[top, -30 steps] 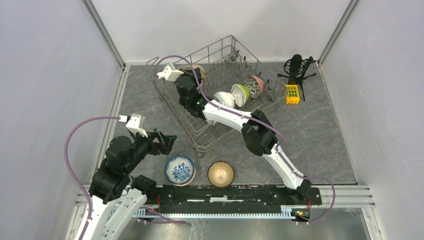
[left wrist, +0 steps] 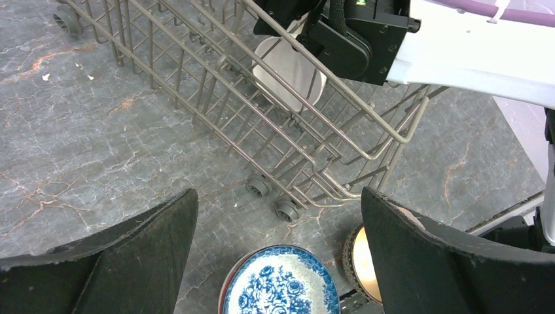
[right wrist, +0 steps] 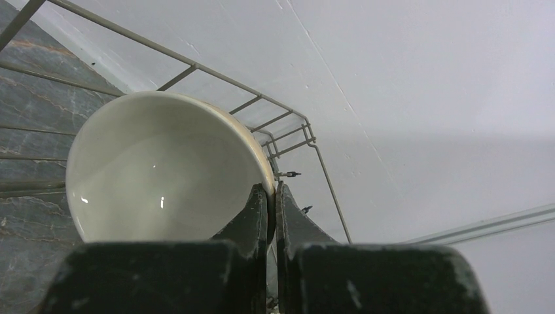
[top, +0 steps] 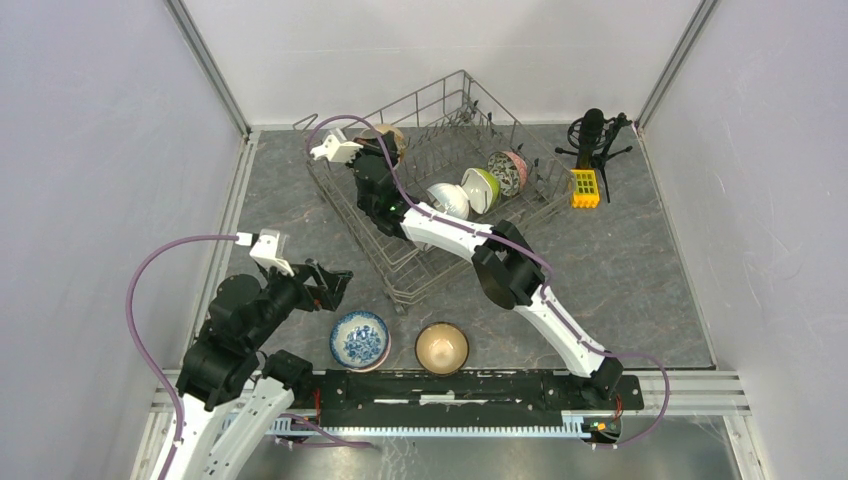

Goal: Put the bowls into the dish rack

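The wire dish rack point(top: 445, 104) stands at the back. In its left part a bowl, tan outside and cream inside point(right wrist: 157, 170), is tipped on its side. My right gripper is shut on its rim, which runs in between the fingertips. A white bowl point(top: 449, 200), a green-and-white bowl point(top: 485, 188) and a patterned bowl point(top: 508, 172) stand in the rack. On the floor in front lie a blue-patterned bowl point(top: 360, 340), stacked on another, and a tan bowl point(top: 442, 348). My left gripper point(top: 333, 286) is open and empty above the floor, behind the blue-patterned bowl.
My right forearm point(top: 450, 236) crosses over the rack's front side. A yellow basket point(top: 585, 189) and a black stand point(top: 598, 140) are at the far right. Floor to the right of the rack and along the left wall is clear.
The right gripper and the tan bowl in the rack have shifted very slightly to the left. The left arm and the floor bowls stay in place.
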